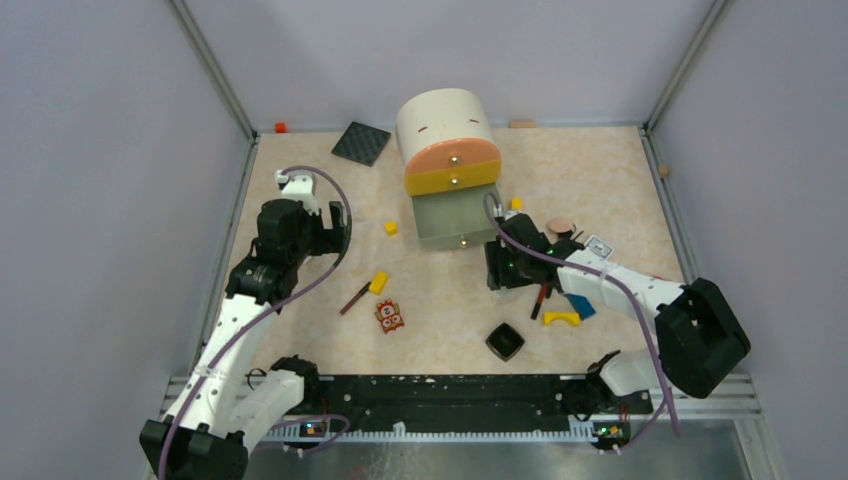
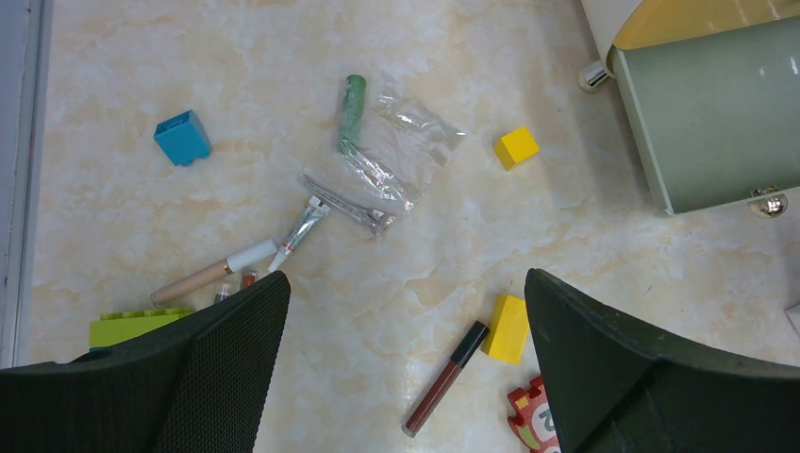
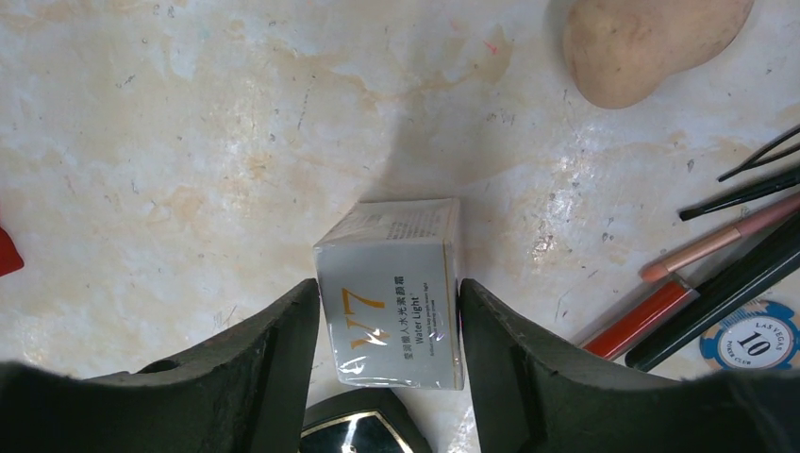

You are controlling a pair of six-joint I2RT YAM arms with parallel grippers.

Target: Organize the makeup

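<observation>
A small pale box (image 3: 396, 311) printed with an orange 7 stands between the fingers of my right gripper in the right wrist view. Both fingertips lie against or very close to its sides; whether they grip it firmly cannot be told. My left gripper is open above the left side, nothing between its fingers. Below it lie a dark red lip gloss tube (image 2: 445, 379), a beige tube (image 2: 213, 270) and a small silver tube (image 2: 300, 233). Toward the back stands the rounded cabinet (image 1: 446, 118), its bottom drawer (image 1: 452, 213) pulled out and apparently empty.
Yellow blocks (image 2: 509, 329) and an owl figure (image 1: 389, 317) lie mid-left. A black dish (image 1: 505, 342) sits near the front. Pencils (image 3: 726, 236), a beige sponge (image 3: 641, 47) and a poker chip (image 3: 752, 338) crowd the right. Centre front is mostly clear.
</observation>
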